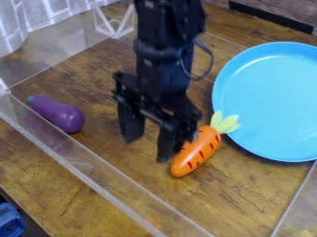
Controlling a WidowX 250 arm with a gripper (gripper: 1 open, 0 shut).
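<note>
The black gripper (151, 130) hangs low over the middle of the wooden board, blurred, its fingers spread apart beside the orange toy carrot (197, 154). Its right finger is close to the carrot's left side; whether they touch is unclear. A purple toy eggplant (56, 113) lies at the left. A light blue plate (272, 102) sits at the right, above the carrot's leafy end.
Clear plastic walls (87, 176) run along the tray's edges. A blue object (9, 222) shows at the bottom left corner. Bare wood lies below the eggplant and at the upper left.
</note>
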